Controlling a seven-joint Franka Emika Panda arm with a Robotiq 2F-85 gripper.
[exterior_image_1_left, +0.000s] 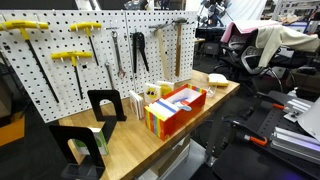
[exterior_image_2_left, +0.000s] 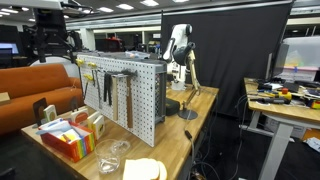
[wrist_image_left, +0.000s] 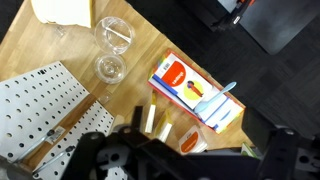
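My gripper stands open high above the bench, its dark fingers apart at the two sides of the wrist view, with nothing seen between them. Below it lies a red and yellow open box holding flat white and red packets and a light blue spoon laid across the top. Exterior view 2 has the arm at the upper left, over the bench end by the box. The gripper is out of sight in exterior view 1.
Two clear glasses stand beside the box, with a pale bread-like stack farther along. Black bookends and small boxes crowd the near end. A white pegboard with hanging tools walls off the bench's back.
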